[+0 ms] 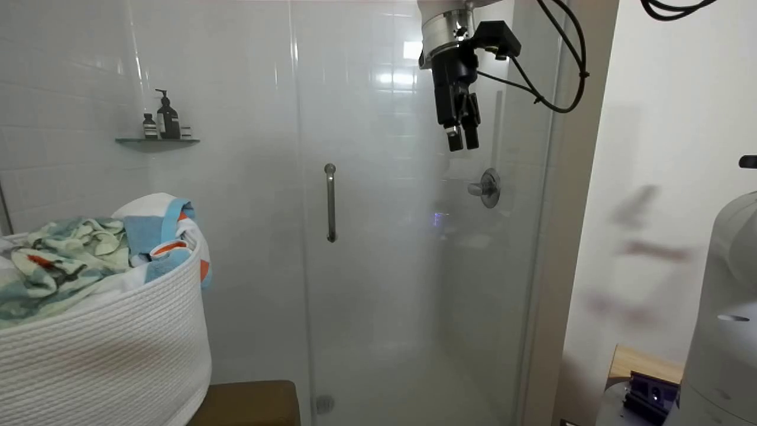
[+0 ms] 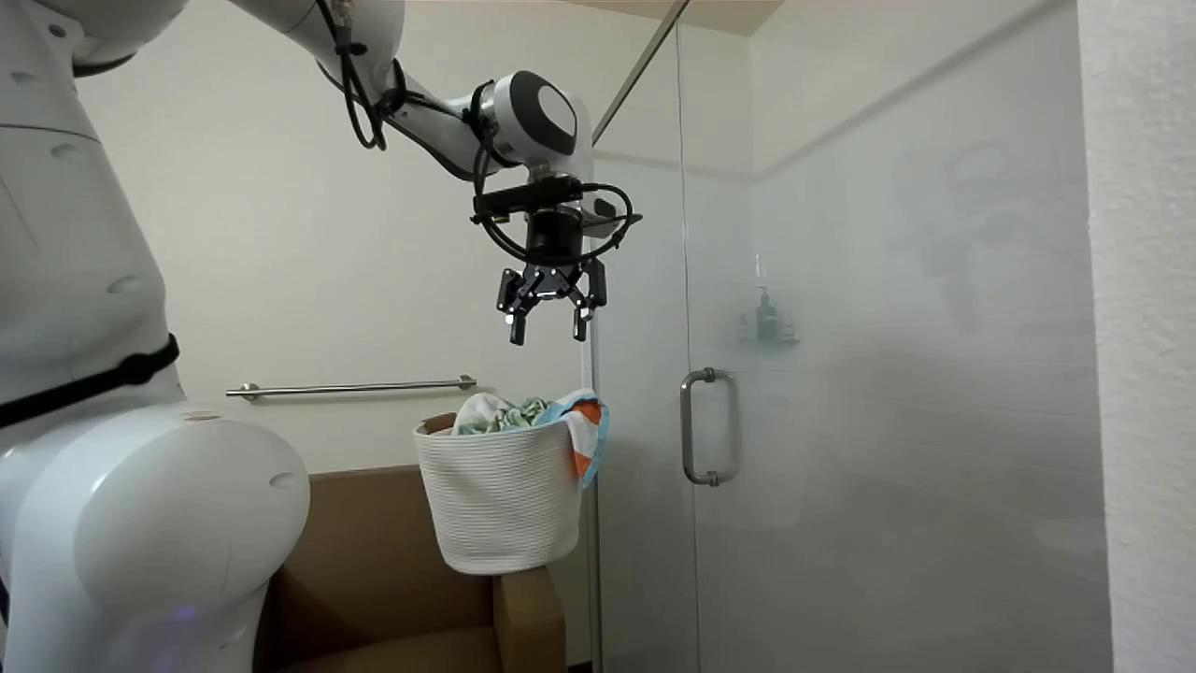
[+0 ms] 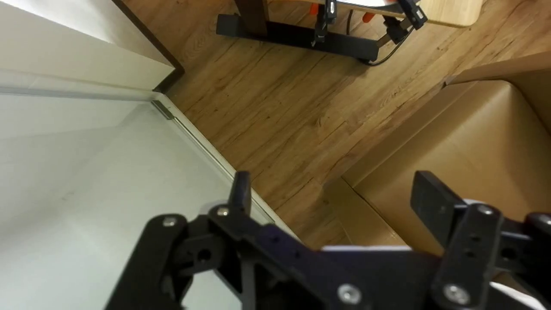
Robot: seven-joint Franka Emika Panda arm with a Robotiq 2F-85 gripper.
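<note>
In exterior view 2 my gripper (image 2: 548, 332) hangs pointing down in the air, its two fingers wide apart and nothing between them. The wrist view agrees: a broad gap separates the fingers of the gripper, with only floor and chair far below. A white woven basket (image 2: 499, 494), full of cloths, stands lower, on the arm of a brown chair. Its patterned towels (image 1: 78, 255) show green, white, blue and orange; one drapes over the rim. The shower's glass door has a metal handle (image 2: 697, 426) and looks closed.
A brown chair (image 3: 459, 150) stands below, beside bare wood floor (image 3: 289, 108). Inside the shower are a round valve (image 1: 489, 188) and a corner shelf (image 1: 157, 139) with bottles. A towel bar (image 2: 353, 389) runs along the wall. Cables (image 1: 583, 71) loop beside my wrist.
</note>
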